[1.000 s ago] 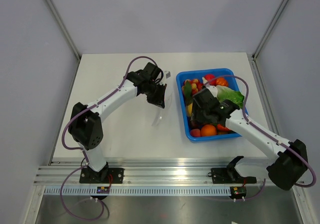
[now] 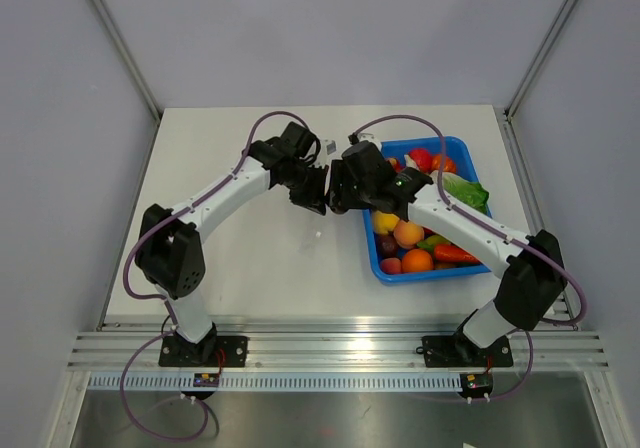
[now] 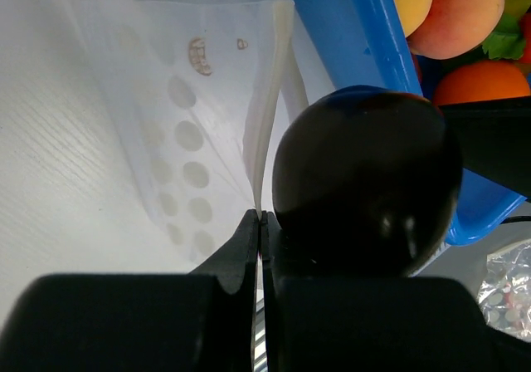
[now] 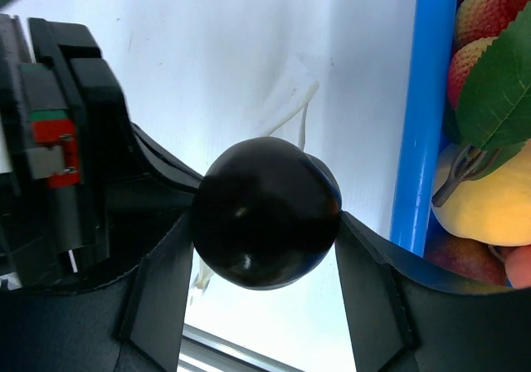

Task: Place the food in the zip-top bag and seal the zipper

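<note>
A clear zip top bag (image 3: 199, 123) with printed dots lies on the white table; my left gripper is shut on its pale zipper edge, holding it up. My right gripper is shut on a glossy dark round food (image 3: 365, 181), probably a fruit or vegetable, held just above the bag beside my left gripper. In the top view both grippers meet near the middle, hiding most of the bag.
A blue basket (image 2: 420, 274) full of mixed fruit and vegetables, with peaches, leaves and a lettuce, stands right of the bag. The table's left half (image 2: 210, 258) is clear.
My right gripper has come out of the basket, moving up and left with the dark round food to over the bag. My left gripper has shifted slightly left.
</note>
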